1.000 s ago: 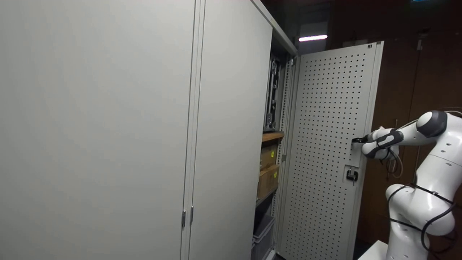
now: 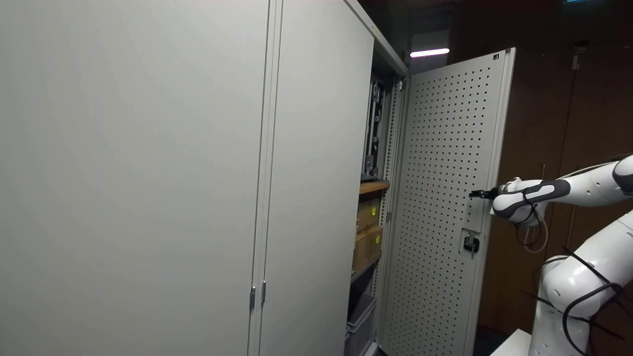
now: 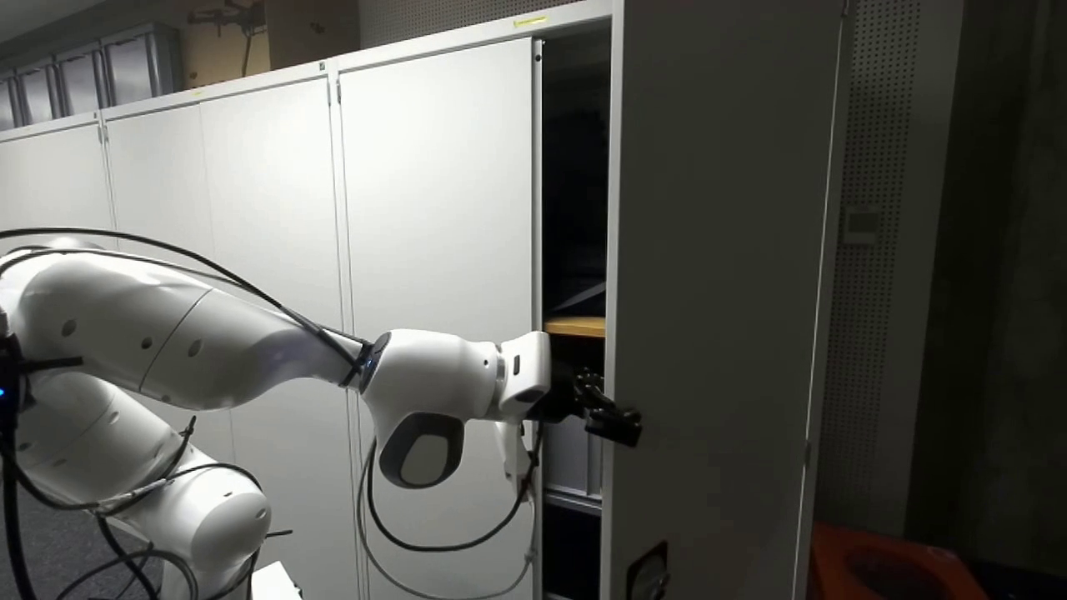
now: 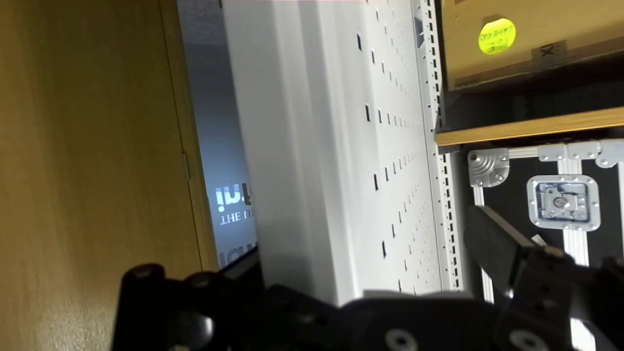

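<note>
A tall grey cabinet door (image 2: pixel 445 178) with a perforated inner face stands open on the cabinet's far side. Its black latch (image 2: pixel 472 244) sits below my gripper (image 2: pixel 483 194) in the first exterior view. The wrist view shows the door's pale free edge (image 4: pixel 292 152) between the dark fingers of my open gripper: one finger on its outer side, the other (image 4: pixel 494 245) on the perforated inner side. Whether either finger touches the door is unclear. In the second exterior view the door's outer face (image 3: pixel 720 300) is dark, and part of my gripper (image 3: pixel 608 412) reaches its edge.
Inside the cabinet are cardboard boxes (image 2: pixel 368 246), a wooden shelf (image 4: pixel 526 126) and a black case with a metal latch (image 4: pixel 562 202). The neighbouring door (image 2: pixel 320 178) is shut. Brown wooden panels (image 4: pixel 87 146) stand beyond the open door.
The door's free edge and latch have swung left in the first exterior view, narrowing the opening slightly. My gripper has moved left with them, and the arm's upper links have lowered and stretched out.
</note>
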